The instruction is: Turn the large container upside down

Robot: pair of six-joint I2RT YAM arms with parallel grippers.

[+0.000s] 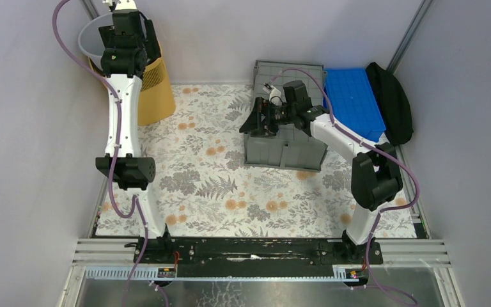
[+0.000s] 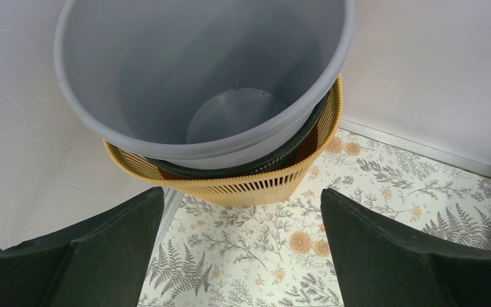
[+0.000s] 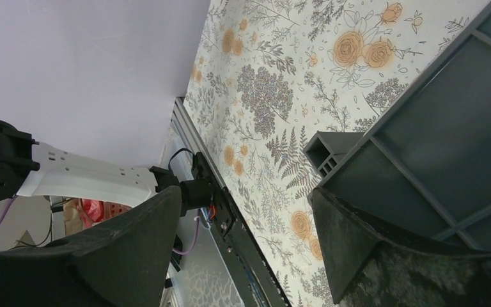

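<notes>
The large grey container (image 1: 275,152) stands on the patterned floor, right of the middle, with a ribbed face up and slightly turned. In the right wrist view its ribbed surface (image 3: 422,150) fills the right side. My right gripper is open at its left side, with one finger (image 3: 342,224) against or very close to the container's edge and nothing held. My left gripper is open and empty in the back left corner. A round grey tub (image 2: 204,70), nested in a yellow basket (image 2: 249,192), lies ahead of it.
A blue crate (image 1: 355,105) sits just right of the large container, and a black bag (image 1: 390,102) leans by the right wall. Open floor (image 1: 211,185) stretches left and in front of the container. Walls close in on the left, back and right.
</notes>
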